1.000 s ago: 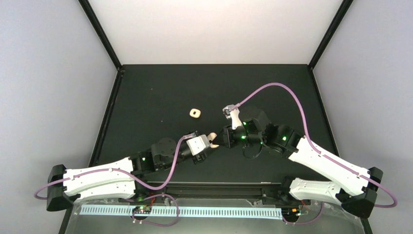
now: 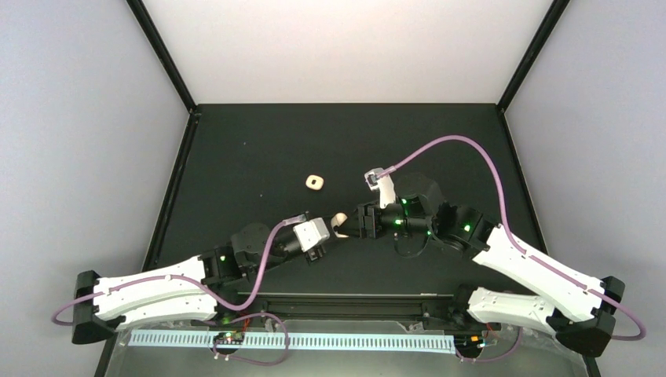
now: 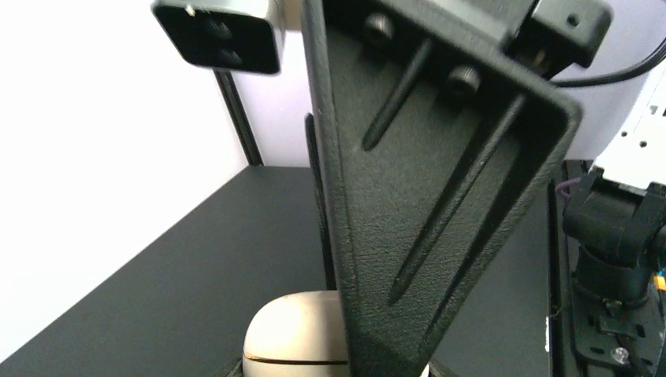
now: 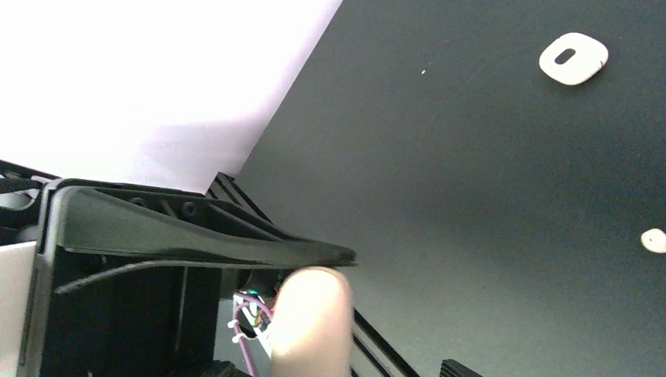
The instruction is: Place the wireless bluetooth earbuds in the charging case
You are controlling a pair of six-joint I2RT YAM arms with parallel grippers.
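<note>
The white charging case is in my left gripper, which is shut on it at the table's middle, as the top view shows. My right gripper is right beside it, a black finger overlapping the case in the left wrist view. In the right wrist view the case's rounded end stands between the right gripper's fingers, which are part open; whether they touch it is unclear. A white piece with an oval hole and a small white piece lie on the table.
The dark table is mostly clear behind the grippers. Frame rails and white walls border it; both arms' bases and cables are along the front edge.
Both grippers have shifted slightly: the left, with the case, a little to the left, the right a little to the right.
</note>
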